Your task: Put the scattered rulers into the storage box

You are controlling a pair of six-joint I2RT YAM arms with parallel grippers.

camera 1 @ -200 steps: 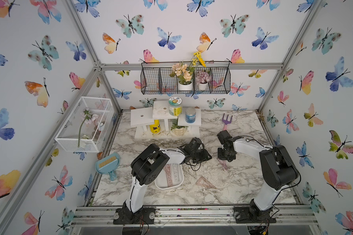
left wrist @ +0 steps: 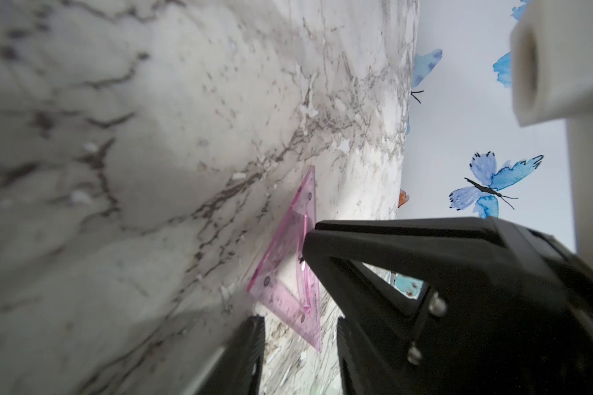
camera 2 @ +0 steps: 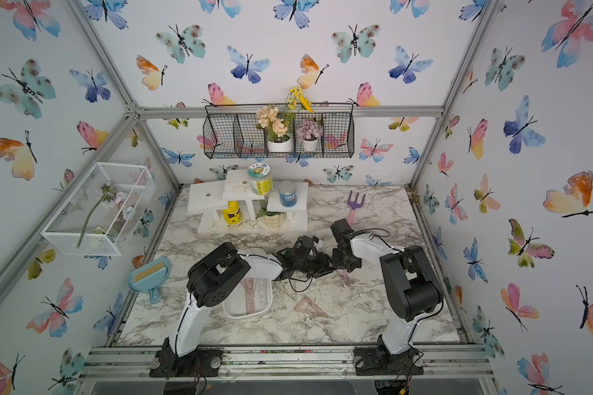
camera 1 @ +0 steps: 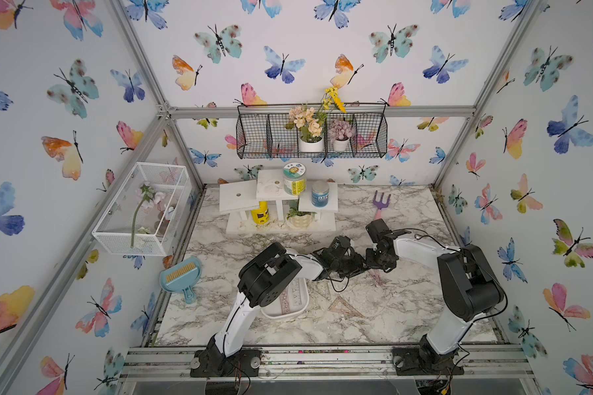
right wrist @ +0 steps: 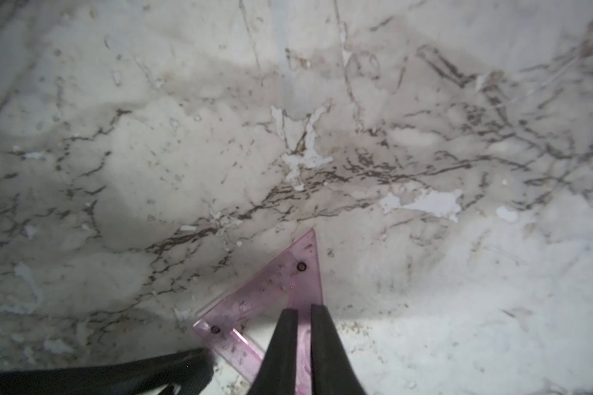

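Observation:
In the right wrist view, my right gripper is shut on a clear pink triangular ruler [right wrist: 263, 293], held above the tabletop. The left wrist view shows this pink triangular ruler [left wrist: 285, 253] from the side, its lower corner between the parted fingers of my left gripper; I cannot tell whether they touch it. A second pale pink triangular ruler [camera 1: 344, 307] lies flat on the table. The white storage box [camera 1: 285, 317] stands partly under my left arm, with a pinkish straight ruler [camera 2: 249, 295] and a clear one [camera 2: 262, 293] inside.
A white stepped shelf [camera 1: 281, 229] with cans stands at the back. A purple fork [camera 1: 381, 200] lies behind my right gripper. At the left is a blue dustpan with brush [camera 1: 181, 275]. The front right of the table is clear.
My left gripper has moved right, up to the right gripper and the pink triangular ruler. The right arm has barely moved. The box and the triangular ruler on the table stay put.

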